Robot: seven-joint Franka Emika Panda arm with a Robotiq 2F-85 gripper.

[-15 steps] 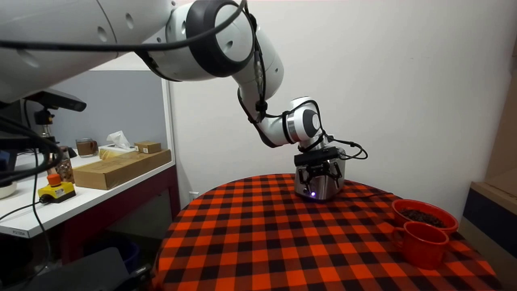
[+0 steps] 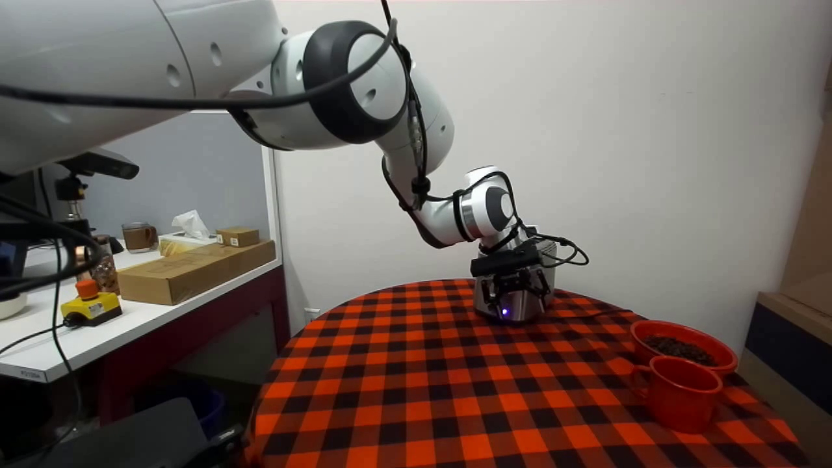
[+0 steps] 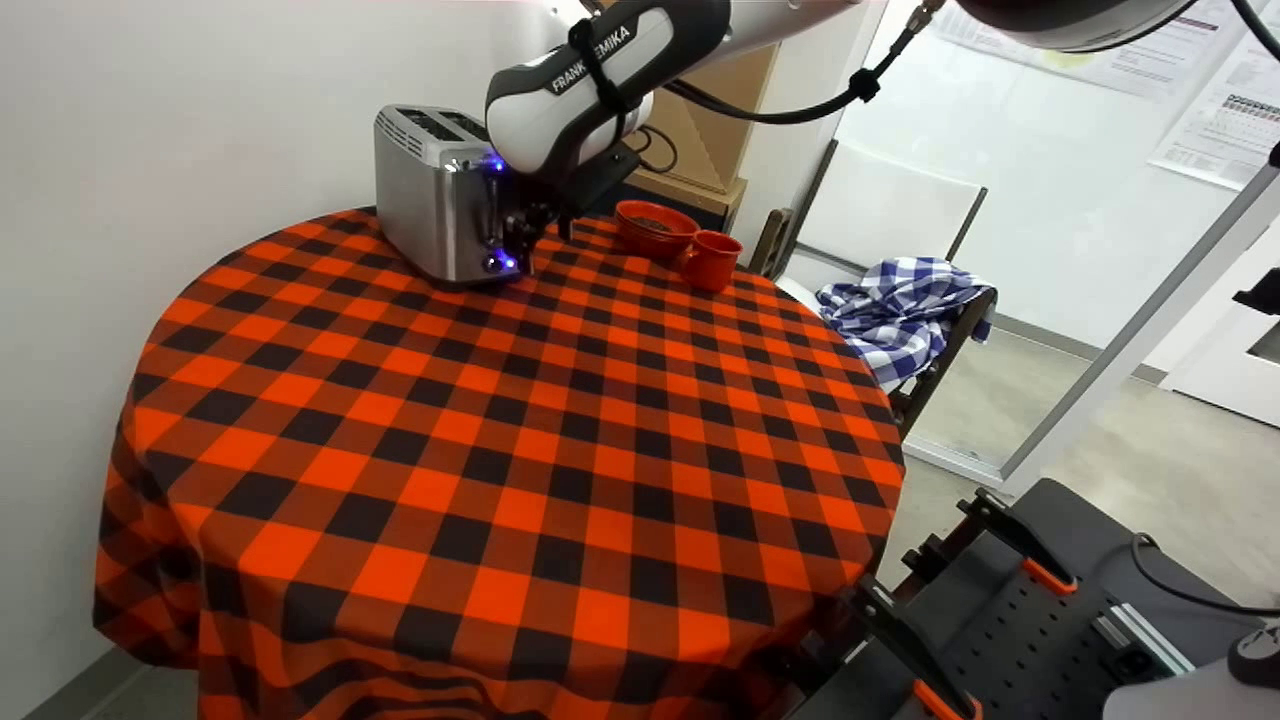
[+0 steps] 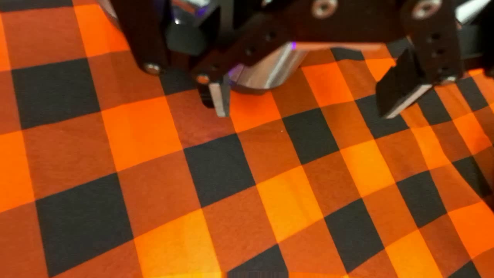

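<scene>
A silver toaster point(image 3: 414, 216) stands upright on the red-and-black checked tablecloth near the wall, with purple-blue lights on its front. Directly before that front is my gripper point(image 2: 515, 296), low and pointing down. Its two fingers are spread wide in the wrist view, and only cloth and a shiny lower part of the toaster point(image 4: 271, 72) show around and behind the gap. Nothing is held, so the gripper is open. From exterior view 2, the arm covers part of the toaster's front, and whether a finger touches the toaster or its lever cannot be told.
Toward the right of the table in exterior view 1 are a red bowl point(image 2: 725, 360) with dark bits in it and a red mug point(image 2: 682, 402). A dark cord point(image 2: 593, 315) runs from the toaster. The middle of the tablecloth point(image 3: 480, 444) is clear.
The arm and gripper have come down slightly in front of the toaster. The gripper's fingers remain apart; toaster, bowl and mug have not moved.
</scene>
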